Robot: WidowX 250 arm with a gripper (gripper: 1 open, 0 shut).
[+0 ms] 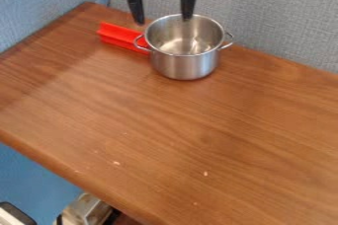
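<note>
A steel pot [184, 61] with two side handles stands upright at the back of the wooden table. Behind its left side lies a red object [119, 35], partly hidden by the pot. My black gripper [161, 17] is open above the pot's back rim, fingers spread wide, with nothing held between them.
The table [172, 145] is bare across its middle, front and right. Grey padded walls border the back and left. A metal piece [86, 212] shows beyond the table's front-left edge.
</note>
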